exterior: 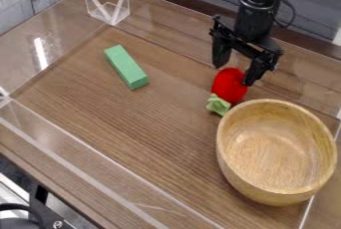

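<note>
My dark gripper (244,49) hangs over the upper right of the table, fingers spread open, just behind a red object (229,86) with a small light green part (218,104) at its front. Whether a finger touches the red object is unclear. A green block (127,67) lies to the left.
A large wooden bowl (273,151) fills the lower right, close in front of the red object. A clear plastic item with white edges (107,4) stands at the back left. The centre and lower left of the table (107,143) are clear.
</note>
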